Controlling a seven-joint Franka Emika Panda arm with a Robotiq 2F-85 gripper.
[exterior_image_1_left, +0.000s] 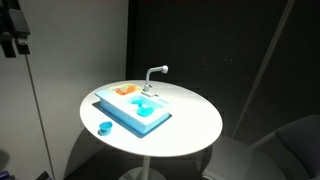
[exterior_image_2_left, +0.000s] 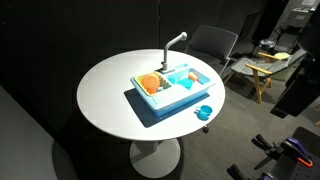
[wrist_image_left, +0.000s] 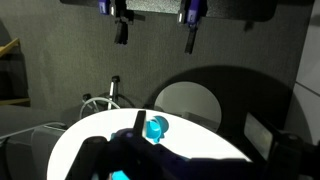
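A small blue cup (exterior_image_1_left: 105, 128) stands near the rim of the round white table (exterior_image_1_left: 195, 125), outside the toy sink. The light-blue and white sink (exterior_image_2_left: 158, 112) holds turquoise pieces (exterior_image_2_left: 181, 82) in its basin, with an orange piece (exterior_image_2_left: 151, 82) at one end and a grey faucet (exterior_image_1_left: 152, 72) behind it. In the wrist view, my gripper is open, its two fingers far apart with the white tabletop and the blue cup showing between and beyond them. The cup (wrist_image_left: 154, 128) appears right beside the left finger there. High at the left in exterior view 1, the arm hangs clear of the table.
A grey chair (exterior_image_2_left: 214, 43) stands behind the table, and a wooden-armed chair (exterior_image_2_left: 262, 72) is farther right. Much of the tabletop around the sink is bare. Dark walls and floor surround the table.
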